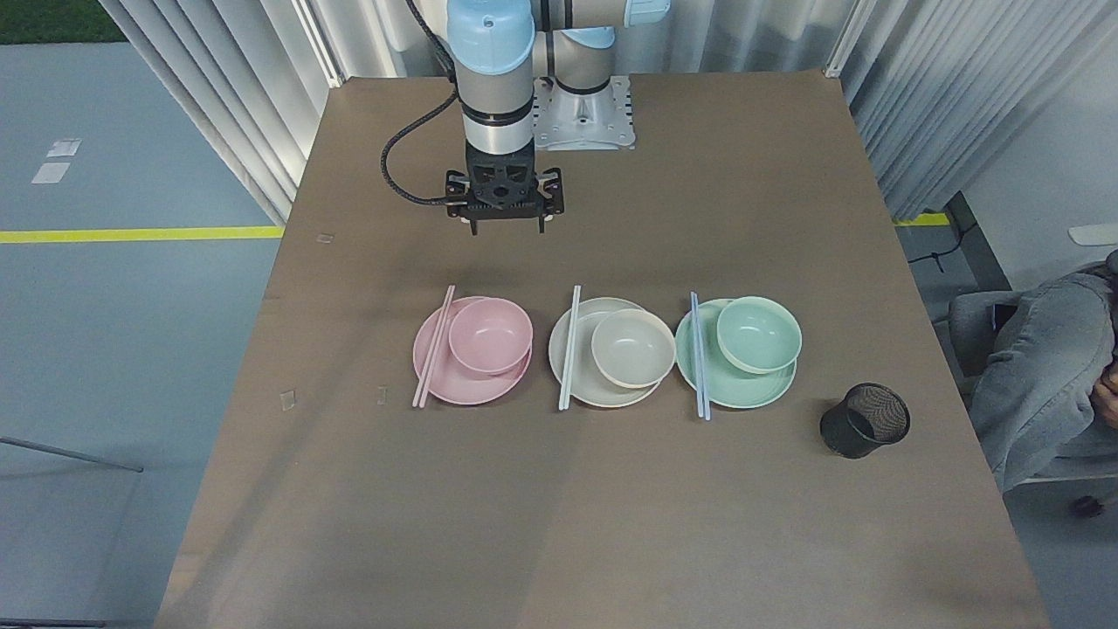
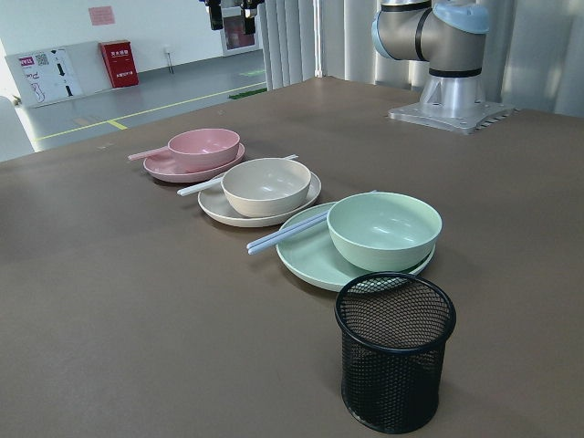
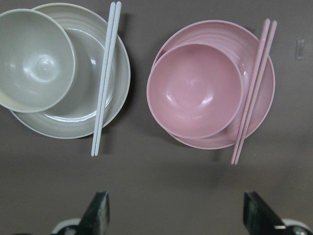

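Observation:
Three place settings stand in a row on the table, each a plate with a bowl and a pair of chopsticks: pink bowl [image 1: 490,334] with pink chopsticks [image 1: 434,346] at left, white bowl [image 1: 631,347] with white chopsticks [image 1: 569,346] in the middle, mint bowl [image 1: 757,334] with pale blue chopsticks [image 1: 701,355] at right. The chopsticks lie across the plates, left of the bowls in the front view. My gripper [image 1: 507,224] hangs behind the settings, open, nothing between its fingers; in the wrist view both fingertips show at the bottom edge, apart from the dishes.
A black mesh pen holder [image 1: 862,420] stands empty at the front right of the mint setting. The table [image 1: 419,524] is clear in front and on the left. A seated person is beside the table's right edge.

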